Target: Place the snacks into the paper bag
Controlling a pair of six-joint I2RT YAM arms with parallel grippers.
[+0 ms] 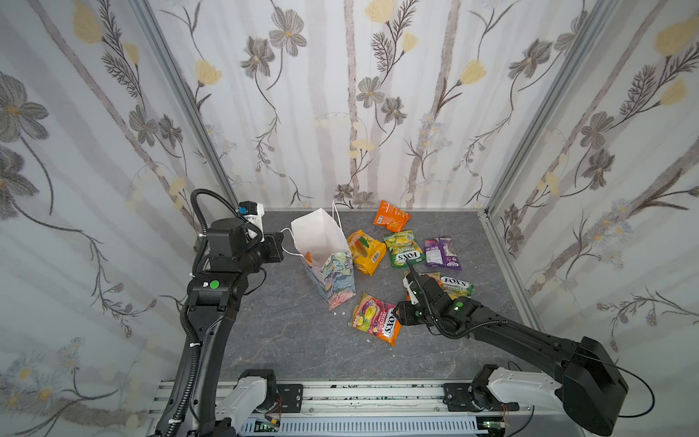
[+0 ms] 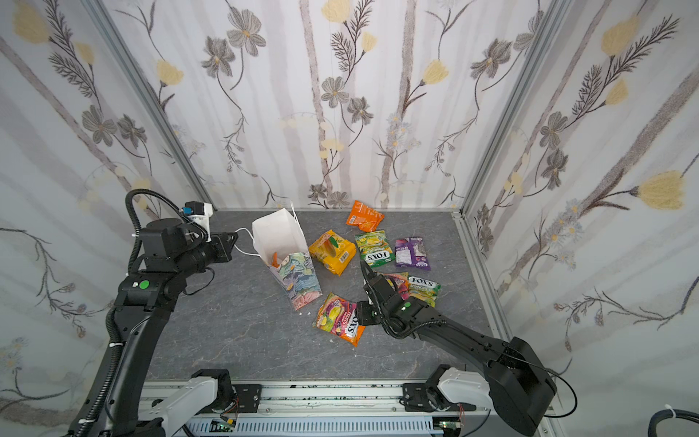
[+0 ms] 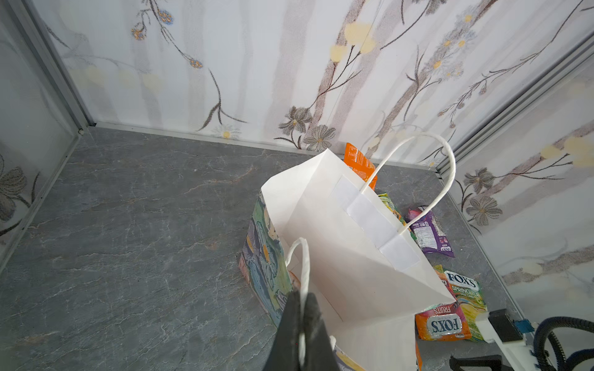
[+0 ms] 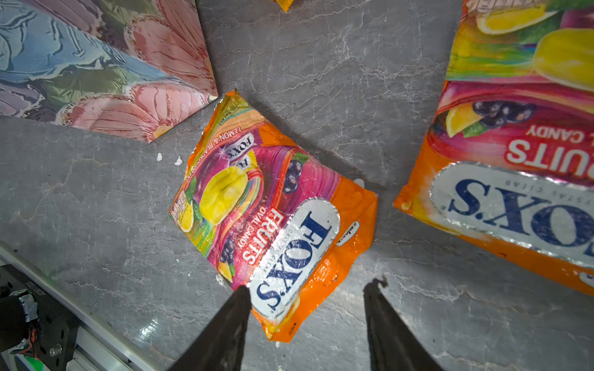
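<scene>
The paper bag (image 1: 331, 273) stands tilted and open at the top, its printed side toward the front. My left gripper is shut on one of its white rope handles (image 3: 299, 247), left of the bag's mouth. Something orange shows inside the bag in both top views. On the table's front middle lies an orange and pink FOX'S candy pack (image 4: 266, 204). My right gripper hangs over that pack's right end, open, with nothing between its fingers.
A second orange FOX'S pack (image 4: 519, 154) and a green one (image 1: 457, 285) lie to the right, partly behind the right arm. Farther back are yellow (image 1: 366, 251), green (image 1: 404, 249), purple (image 1: 442, 252) and orange (image 1: 391, 216) packs. The front left tabletop is clear.
</scene>
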